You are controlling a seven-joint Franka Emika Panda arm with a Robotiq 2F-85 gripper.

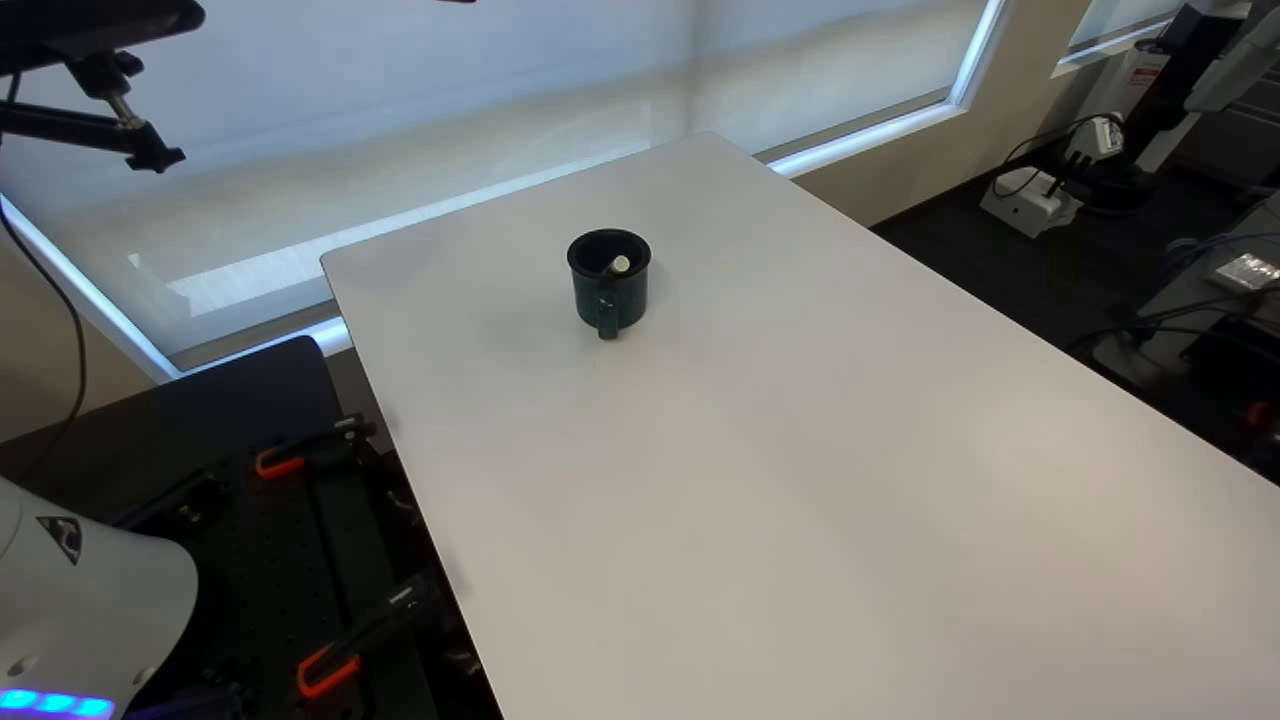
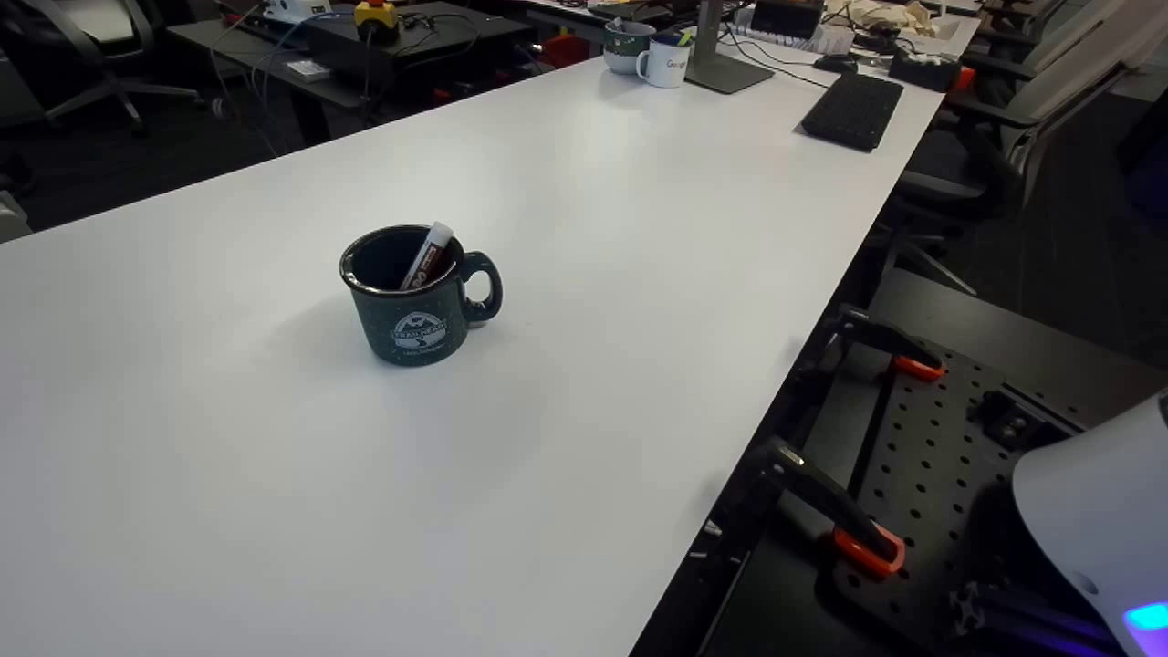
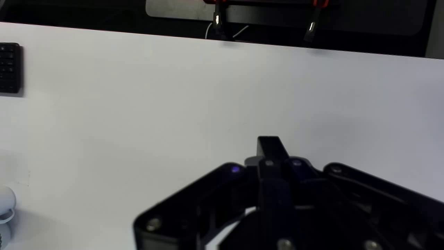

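Observation:
A dark green speckled mug [image 2: 413, 321] stands upright on the white table [image 1: 768, 480], with a white-capped marker [image 2: 427, 256] leaning inside it. From the other exterior side, the same mug [image 1: 608, 288] shows its handle facing the camera, and the white end of the marker [image 1: 619, 264] sits within the rim. My gripper appears only in the wrist view, over bare tabletop. Its black fingers are together, with nothing visible between them. The mug is out of sight in that view.
A black keyboard [image 2: 854, 110], a monitor stand [image 2: 727, 72] and a white mug [image 2: 663, 64] beside another cup [image 2: 626, 46] occupy the table's far end. Orange-ended clamps [image 2: 872, 551] line the edge by the arm base [image 1: 96, 594]. Most of the tabletop is clear.

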